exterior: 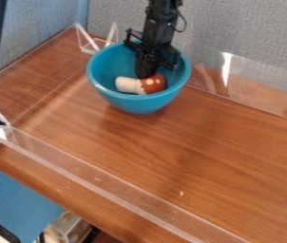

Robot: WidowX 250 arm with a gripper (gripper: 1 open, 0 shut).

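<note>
A teal bowl [118, 98] stands at the back of the wooden tabletop. In it lies a toy mushroom [141, 85] on its side, pale stem to the left and red-brown cap to the right. My black gripper [147, 70] reaches down from above into the bowl, just behind the mushroom. It looks shut; its tips are dark and hard to make out, with nothing visible between them.
Clear acrylic barriers [241, 90] edge the tabletop [210, 161], which is bare to the right and in front of the bowl. A grey textured wall [241, 33] stands behind. Other items lie below at the lower left.
</note>
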